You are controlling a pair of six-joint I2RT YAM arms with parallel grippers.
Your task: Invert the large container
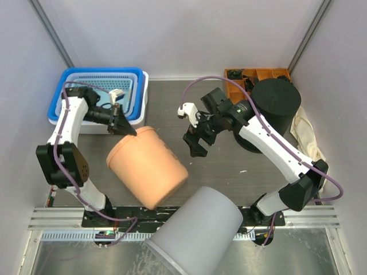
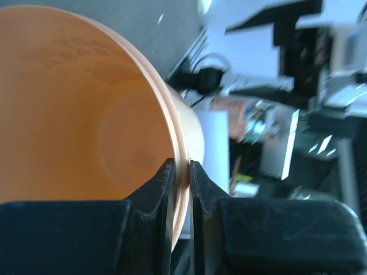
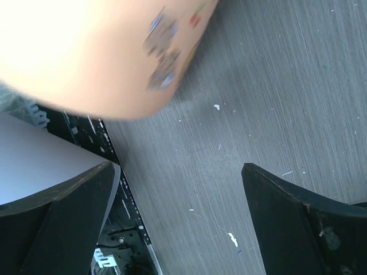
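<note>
An orange bucket-shaped container (image 1: pixel 147 166) lies tilted over on its side, its base toward the lower right in the top view. My left gripper (image 1: pixel 133 132) is shut on its rim; in the left wrist view the two fingers (image 2: pixel 165 189) pinch the wall, one inside and one outside, and the interior appears empty. To the right of the orange container, my right gripper (image 1: pixel 195 147) stands open over bare table with nothing between its fingers. The container's blurred, printed side (image 3: pixel 123 63) shows beyond those fingers in the right wrist view.
A large grey container (image 1: pixel 198 232) lies slanted at the front, close to the orange one. Blue and white baskets (image 1: pixel 141 86) stand back left. A black container (image 1: pixel 277 100), an orange tray (image 1: pixel 232 94) and a cream cloth (image 1: pixel 304 134) occupy the right. Mid-table is clear.
</note>
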